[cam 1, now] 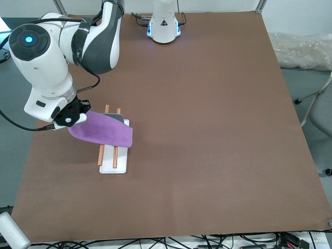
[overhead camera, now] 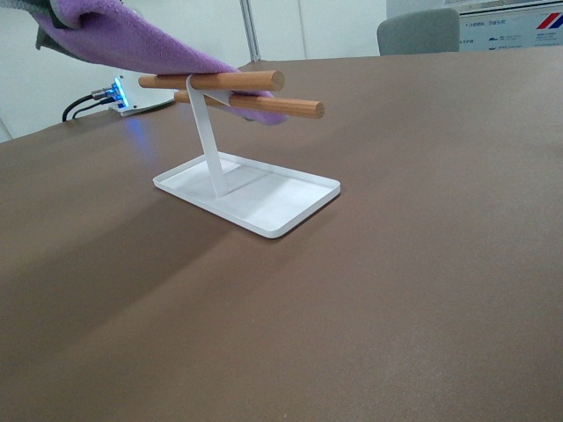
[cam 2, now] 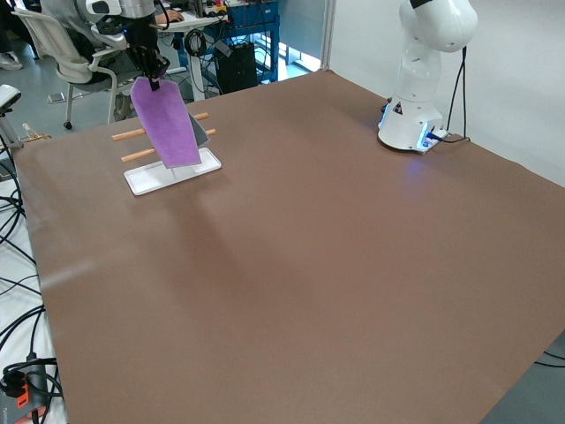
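A purple cloth (cam 1: 101,128) (overhead camera: 149,40) (cam 2: 166,124) with grey patches hangs from my gripper (cam 2: 152,83) and lies across the upper wooden bars (overhead camera: 237,81) of a small white stand with a flat tray base (overhead camera: 273,198). My gripper is off to the left of the stand in the left view, at the cloth's near end; its fingers are mostly hidden by arm and cloth, and appear shut on the cloth in the right view.
My white arm (cam 1: 163,26) stands at the table's back edge. The brown table (cam 1: 207,129) is otherwise clear. Cables and equipment lie along the edge beyond it.
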